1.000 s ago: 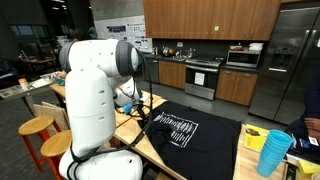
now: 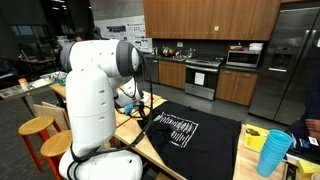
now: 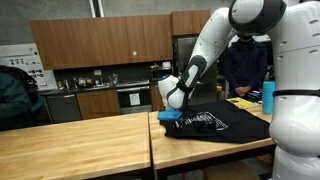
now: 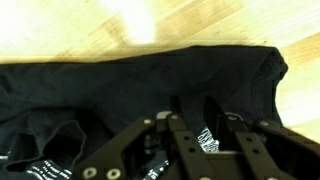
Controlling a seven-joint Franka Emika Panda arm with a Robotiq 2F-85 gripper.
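Observation:
A black cloth [image 2: 195,134] with a white print lies spread over the wooden table. In the wrist view the cloth [image 4: 110,90] shows a folded edge toward the top and a raised, open fold at the left. My gripper is over the cloth near that edge, its dark fingertips a little apart. Against the dark fabric, I cannot tell whether any cloth lies between them. Exterior view 2 has the gripper [image 3: 172,122] low at the cloth's left end, pointing down.
Blue cups [image 2: 273,153] stand on the right side of the table, with a yellow item [image 2: 256,137] beyond them. Two orange stools [image 2: 38,125] are at the left. Bare wood [image 3: 70,145] stretches widely on the left in exterior view 2.

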